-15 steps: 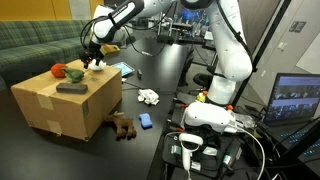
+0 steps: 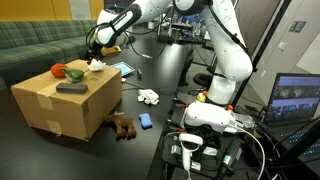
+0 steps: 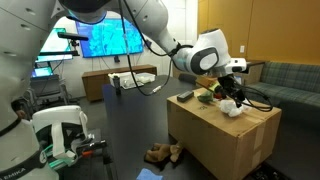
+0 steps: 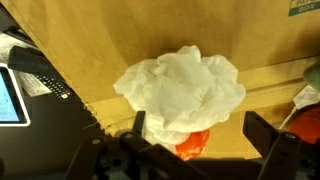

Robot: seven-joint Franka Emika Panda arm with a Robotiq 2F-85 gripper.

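A crumpled white tissue or cloth (image 4: 185,90) lies on top of the cardboard box (image 2: 45,106), near one end. In the wrist view my gripper is open, its two black fingers wide apart with the tissue lying beneath and partly between them in the picture. Nothing is held. A red-orange thing (image 4: 192,145) shows at the tissue's edge, partly covered by it. From the side, the tissue (image 3: 232,107) rests on the box just below the gripper; whether a finger touches it I cannot tell.
A red thing (image 2: 58,70), a green thing (image 2: 74,75) and a dark block (image 2: 72,88) share the box top. On the black table beside the box lie a brown object (image 2: 125,127), a blue object (image 2: 146,121) and a white cloth (image 2: 148,96). A checked sofa (image 3: 290,88) stands behind.
My gripper has shifted slightly over the same end of the box. The tissue and the other things on the box look unmoved.
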